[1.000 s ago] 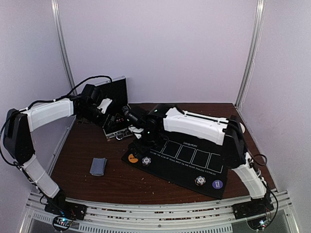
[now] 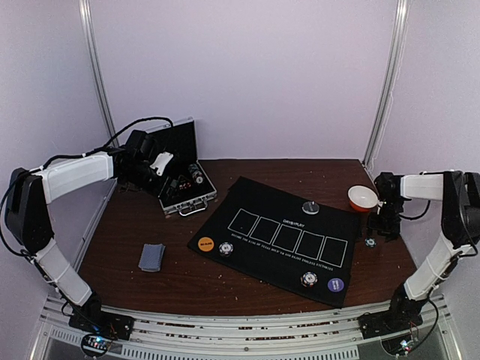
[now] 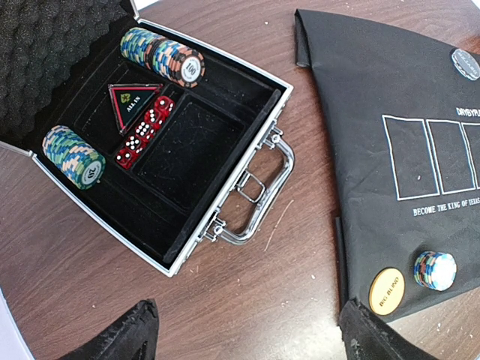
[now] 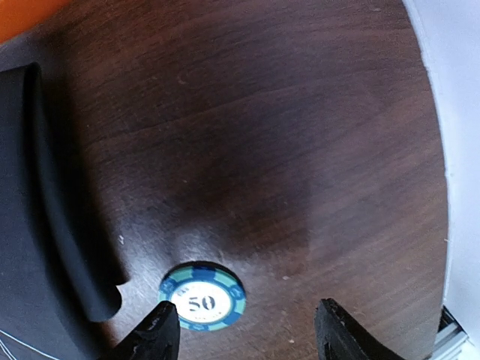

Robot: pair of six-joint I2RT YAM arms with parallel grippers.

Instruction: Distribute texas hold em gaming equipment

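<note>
My right gripper is open above the table, with a blue-green 50 chip [image 4: 201,304] lying just ahead of its fingers, beside the mat's rolled edge. My left gripper is open, empty, over the table by the open chip case [image 3: 169,150], which holds chip rows [image 3: 73,156], red dice [image 3: 146,131] and an ALL IN triangle [image 3: 129,101]. The black mat [image 2: 255,262] carries chip stacks [image 2: 225,248], a BIG BLIND disc [image 3: 386,291], a blue disc [image 2: 335,284] and a clear disc [image 2: 310,207].
A white-and-red bowl [image 2: 363,196] stands behind the right gripper. A card deck [image 2: 151,256] lies at the front left, with bare table around it. Side walls bound the table closely.
My right arm has swung from over the mat's left part to the right side, by the lone chip. The left arm stays still.
</note>
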